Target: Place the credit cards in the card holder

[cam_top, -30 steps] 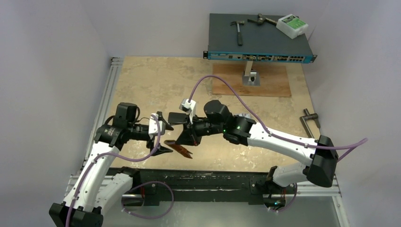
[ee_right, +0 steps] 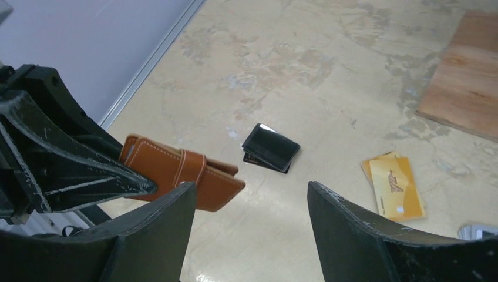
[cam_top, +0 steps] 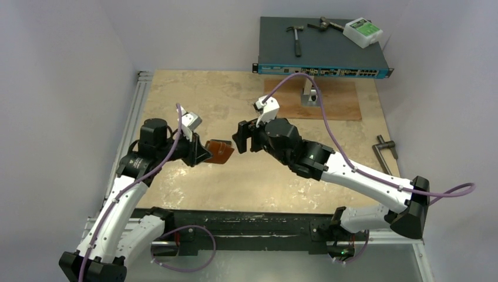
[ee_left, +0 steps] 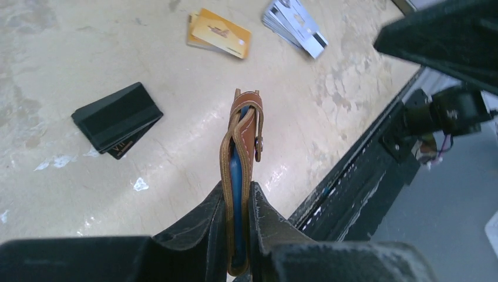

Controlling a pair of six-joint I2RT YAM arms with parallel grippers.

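My left gripper is shut on the brown leather card holder (cam_top: 218,153), holding it above the table. In the left wrist view the holder stands edge-on, with a blue strip showing between its leather layers. To its right in the top view is my right gripper (cam_top: 244,136), open and empty, apart from the holder. Three small groups of cards lie flat on the table: black cards (ee_right: 272,145), yellow cards (ee_right: 394,187) and silver-blue cards (ee_left: 295,24). The right wrist view catches only a corner of the silver-blue ones.
A wooden board (cam_top: 340,100) with a metal bracket lies at the back, under a dark rack unit (cam_top: 323,50) carrying hammers and a white box (cam_top: 362,32). Another tool (cam_top: 384,153) rests at the right edge. The table's left rear (cam_top: 194,94) is clear.
The left gripper closed on the holder, which the right gripper was holding. The right gripper has let go and backed away to the right. The left hand has turned with the holder, now seen more broadside.
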